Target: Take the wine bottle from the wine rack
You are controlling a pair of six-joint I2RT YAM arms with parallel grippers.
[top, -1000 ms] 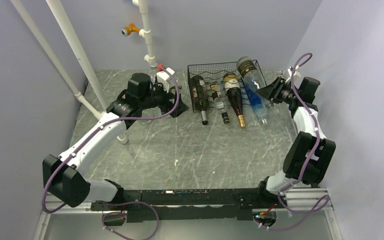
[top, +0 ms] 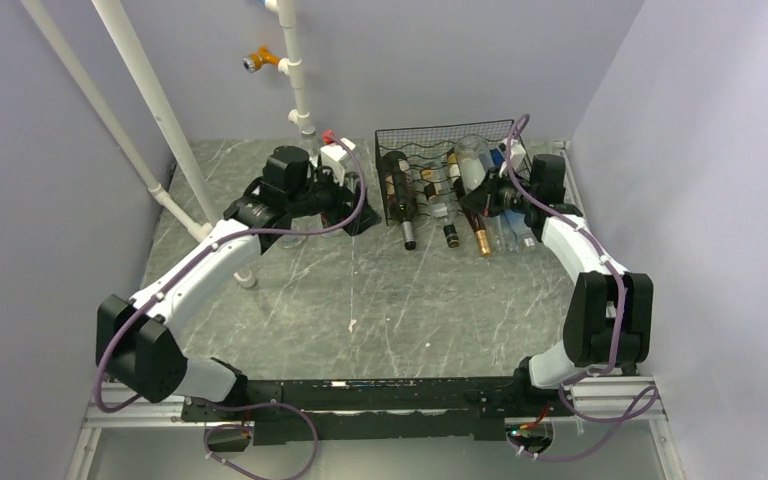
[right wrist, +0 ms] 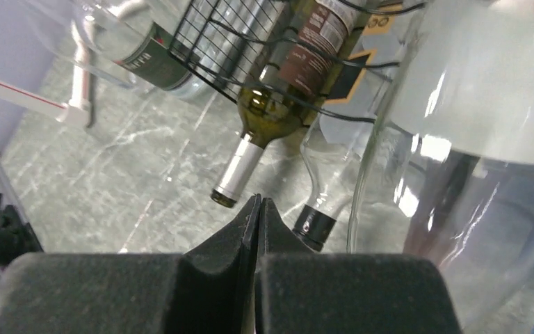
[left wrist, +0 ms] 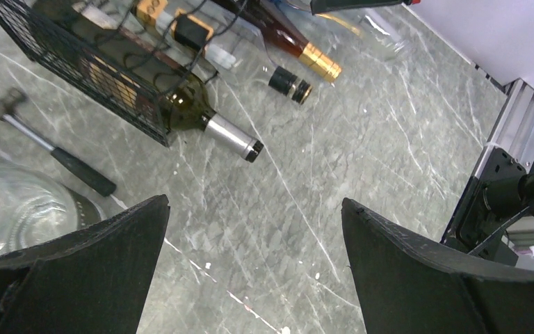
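The black wire wine rack (top: 444,128) stands against the back wall. A large clear bottle (top: 471,162) lies over its right half, tilted, and in the right wrist view this clear bottle (right wrist: 417,209) fills the right side. My right gripper is shut, its fingertips together with nothing between them; the clear bottle is outside them, to their right in that view. From above, my right gripper (top: 480,203) is low over the bottle necks. My left gripper hangs open and empty left of the rack, above bare countertop.
In the rack lie a dark green bottle (top: 397,190), a small clear bottle (top: 441,208) and an amber bottle with a gold neck (top: 482,240). A hammer (left wrist: 42,139) and a clear jar (left wrist: 28,209) are left of the rack. The front countertop is free.
My right gripper has left the clear bottle's neck, gone from open around it to shut, and moved left over the rack. Its fingers missed the clear bottle as they closed, and came together beside it. The bottle has shifted and turned. The left arm has moved slightly.
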